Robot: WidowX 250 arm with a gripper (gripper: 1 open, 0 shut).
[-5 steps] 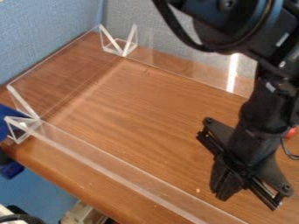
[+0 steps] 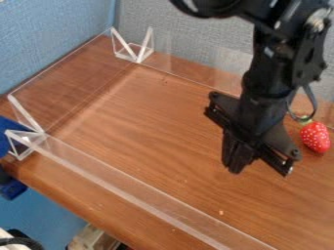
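Observation:
The black gripper (image 2: 235,156) hangs over the right half of the wooden tabletop, its fingers pointing down and shut, with nothing visible between them. A red strawberry-like object (image 2: 315,138) lies on the table behind the gripper, to its right, near the back edge.
Clear plastic rails on clear corner brackets (image 2: 131,47) edge the table at the back, left and front. A blue object (image 2: 11,181) is outside the left edge. The middle and left of the tabletop are clear.
The arm has moved up and back, slightly left, away from the front right. More of the red object is now uncovered.

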